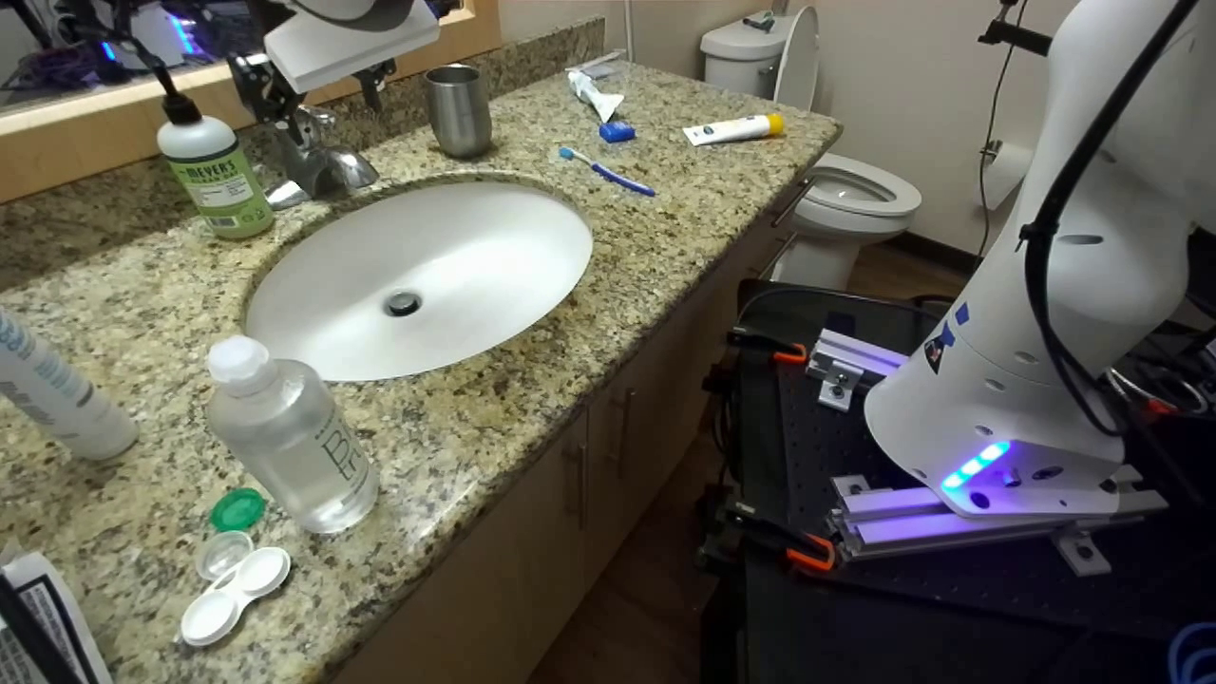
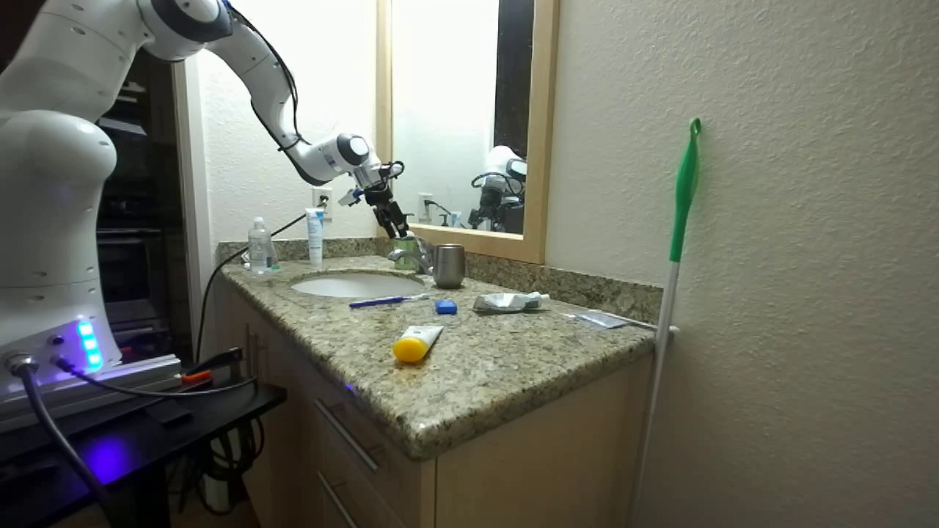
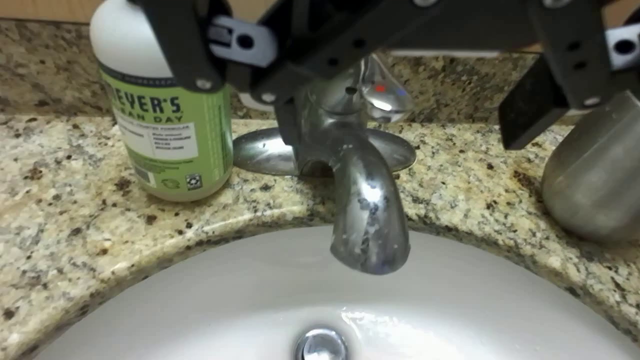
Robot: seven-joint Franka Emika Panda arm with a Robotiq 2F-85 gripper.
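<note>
My open gripper reaches over the back of the sink, with empty space between its spread fingers. One black finger pad (image 3: 288,122) overlaps the left side of the chrome faucet (image 3: 370,210) in the wrist view; whether they touch I cannot tell. The other pad (image 3: 531,105) hangs to the right, toward the steel cup (image 3: 600,174). Between the fingers shows the faucet's lever (image 3: 384,93) with its red and blue dots, partly covered by the gripper's linkage. In exterior view 1 the gripper (image 1: 333,112) is above and behind the spout.
Close on the left stands a green-labelled soap bottle (image 3: 174,132) with a pump. The white sink basin (image 1: 490,251) is empty. A toothbrush (image 1: 610,171), a blue case (image 1: 617,132) and a yellow-capped tube (image 1: 735,129) lie right of it; a clear bottle (image 1: 302,439) stands at the near left.
</note>
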